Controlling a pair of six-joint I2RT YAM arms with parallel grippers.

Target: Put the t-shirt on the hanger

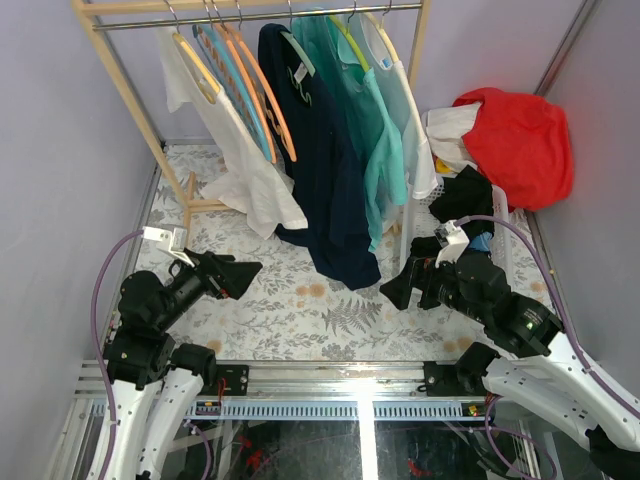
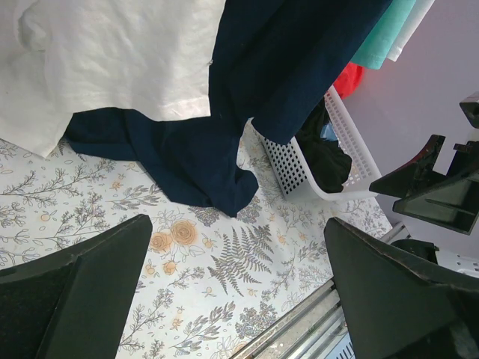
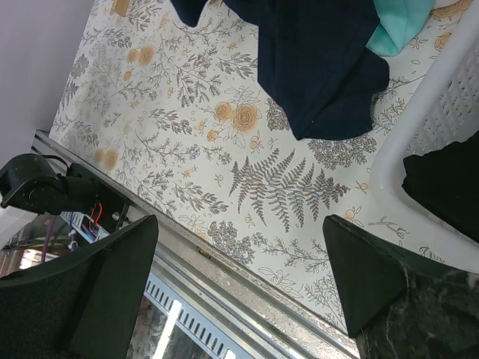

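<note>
A navy t-shirt (image 1: 318, 180) hangs from the rail by a pale green hanger (image 1: 299, 55), its lower end draped down to the patterned floor. Left of it hangs a white t-shirt (image 1: 240, 150) on a yellow hanger (image 1: 197, 65). Orange hangers (image 1: 262, 85) and a blue hanger (image 1: 232, 85) sit bare between these two. My left gripper (image 1: 244, 278) stands open in front of the white shirt, touching nothing. My right gripper (image 1: 405, 287) is open near the basket's front left, apart from the navy hem; bare floor shows between its fingers.
Teal shirts (image 1: 375, 130) and a pale shirt (image 1: 405, 110) hang to the right on the metal rail (image 1: 262, 17). A white basket (image 2: 288, 168) holds dark cloth (image 2: 322, 153), with red cloth (image 1: 520, 150) heaped behind. The front middle floor is clear up to the metal edge.
</note>
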